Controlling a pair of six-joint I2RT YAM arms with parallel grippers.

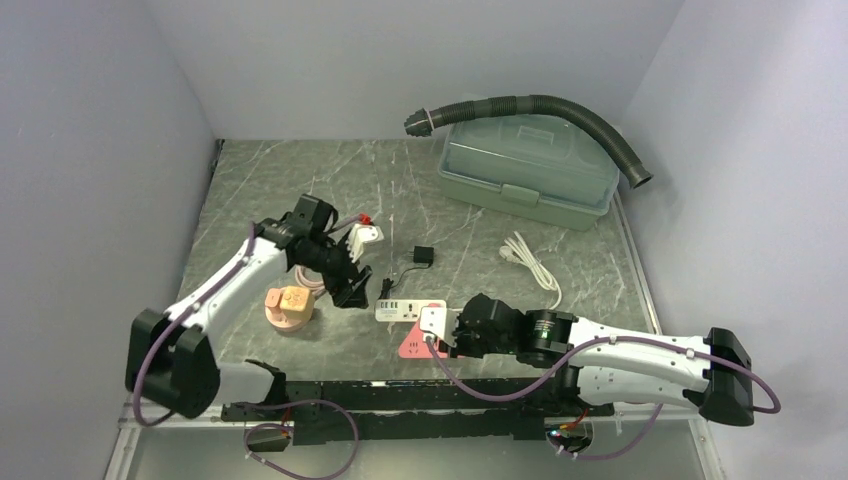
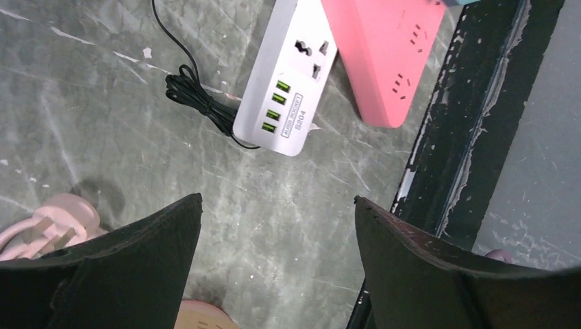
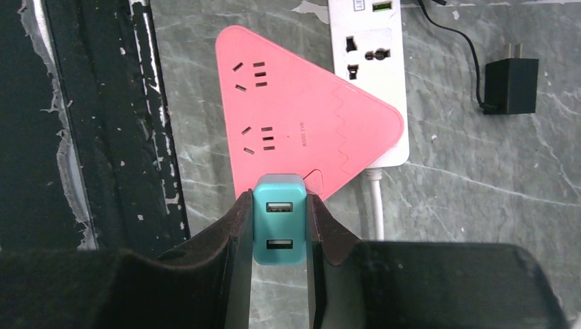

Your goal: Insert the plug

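A teal plug block with two USB slots [image 3: 279,229] sits at the corner of the pink triangular socket [image 3: 294,130], partly over it. My right gripper is shut on this block, fingers against both its sides. Whether its prongs are in the socket is hidden. The pink socket [image 2: 377,68] lies beside and partly over a white power strip [image 2: 291,75] with green USB ports. My left gripper hangs open over bare table in front of the strip's USB end, nothing between its fingers.
A black adapter [image 3: 512,86] and its thin cable lie behind the strip. Left of it are a pink plug [image 2: 65,219] and a round pink base with blocks [image 1: 290,308]. A white cord [image 1: 535,268], green box [image 1: 530,165] and black hose stand farther right and back.
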